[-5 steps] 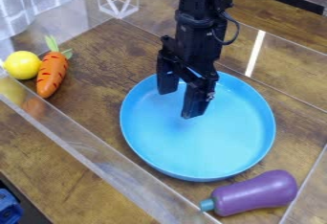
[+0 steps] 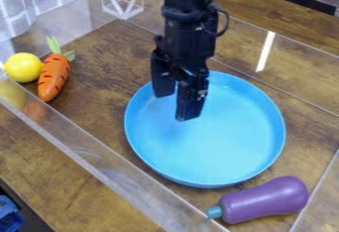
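The black robot gripper [image 2: 177,95] hangs over the upper part of a blue plate [image 2: 204,147], its fingers open with nothing visible between them. The plate is empty. A purple eggplant [image 2: 265,198] lies at the lower right, outside the plate. An orange carrot [image 2: 54,75] with a green top lies at the left, beside a yellow lemon [image 2: 22,67].
The wooden table [image 2: 99,127] is bare between the carrot and the plate. A clear plastic edge runs along the left. A small dark blue object [image 2: 8,216] shows at the lower left corner.
The gripper has shifted slightly to the left over the plate. The other objects have not moved.
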